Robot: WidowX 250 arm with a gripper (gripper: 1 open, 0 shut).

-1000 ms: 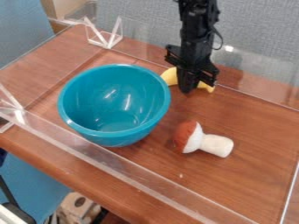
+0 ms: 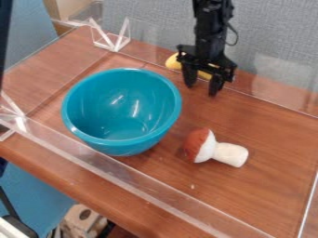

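The black arm reaches down from the top to its gripper [image 2: 202, 76], which stands low at the back of the wooden table, over a yellow object [image 2: 174, 62] that is partly hidden behind it. Whether the fingers hold it is unclear. A blue bowl [image 2: 119, 102] sits at the left middle. A white mushroom-like object with a red cap [image 2: 217, 152] lies on its side to the lower right of the bowl.
Clear plastic rails border the wooden table [image 2: 261, 177], with a clear plastic bracket at the back left. The right side of the table is mostly free. A grey wall stands behind.
The gripper has shifted slightly and changed its pose over the yellow object, which now shows more on the left of the gripper and less on the right.
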